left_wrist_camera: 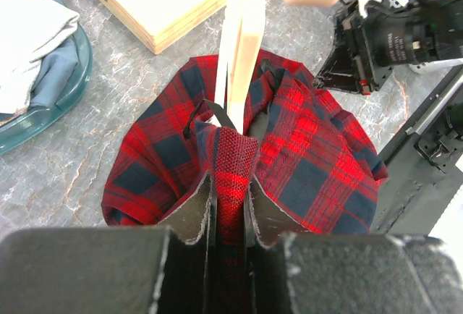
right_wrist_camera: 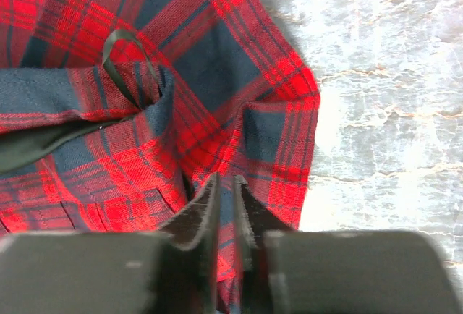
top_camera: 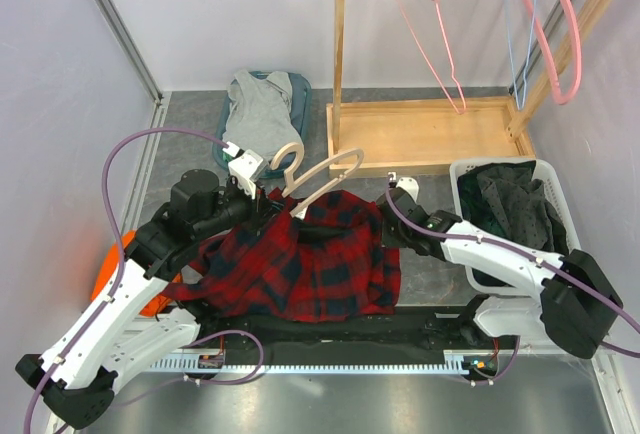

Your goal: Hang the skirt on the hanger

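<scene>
The red-and-navy plaid skirt (top_camera: pixel 335 279) lies spread at the front of the grey table, a dark strap (right_wrist_camera: pixel 51 137) across it. My left gripper is shut on a bunched fold of it, with a beige hanger (top_camera: pixel 325 169) rising from there over the fabric, its lower part tucked into the cloth. My right gripper hovers over the skirt's right edge, pointing down; its fingertips look close together and blurred, and whether anything is between them I cannot tell.
A wooden rack (top_camera: pixel 420 139) with pink and blue hangers stands at the back right. A white basket (top_camera: pixel 558 204) of dark clothes sits at right, a teal tray (top_camera: pixel 298 104) with grey clothes at back left, and an orange item (top_camera: pixel 105 269) at left.
</scene>
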